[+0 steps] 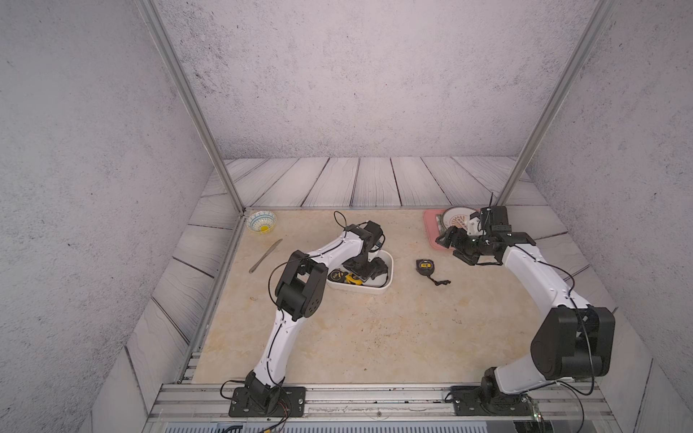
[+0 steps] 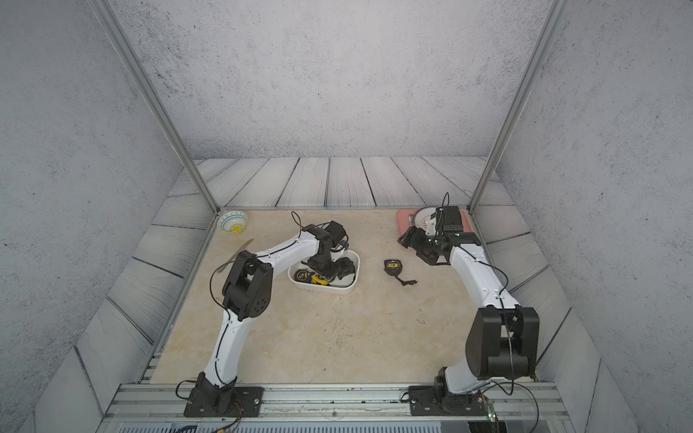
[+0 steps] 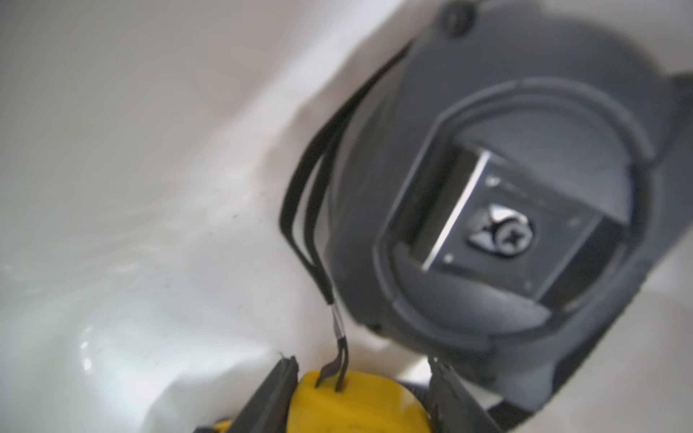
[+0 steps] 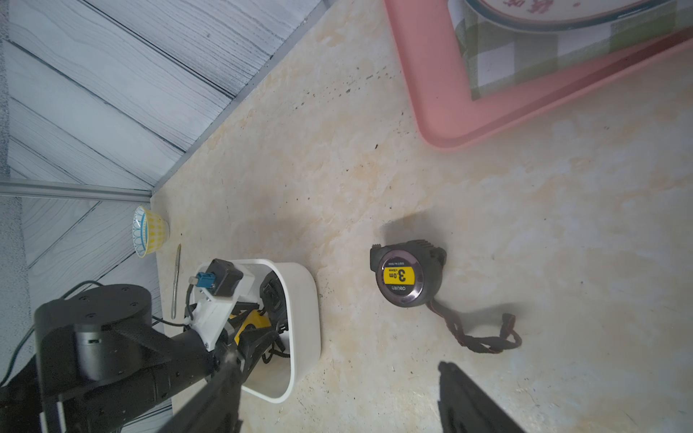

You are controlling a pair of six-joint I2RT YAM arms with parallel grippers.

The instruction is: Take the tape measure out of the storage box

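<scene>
The white storage box (image 1: 361,290) stands at mid table with my left gripper reaching down inside it. In the left wrist view the gripper's fingers stand on either side of a yellow tape measure (image 3: 357,407); whether both press on it cannot be told. Close beside that, a large dark grey tape measure (image 3: 361,238) with a metal clip lies against the box's wall. A third one, black with a yellow label, is a tape measure (image 4: 408,278) on the bare table to the right of the box. My right gripper is open above the table, holding nothing.
A pink tray (image 4: 451,130) with a plate (image 1: 454,218) sits at the back right, partly under the right arm. Far left are a small bowl (image 1: 260,222) and a knife (image 1: 265,255). The table's front half is clear.
</scene>
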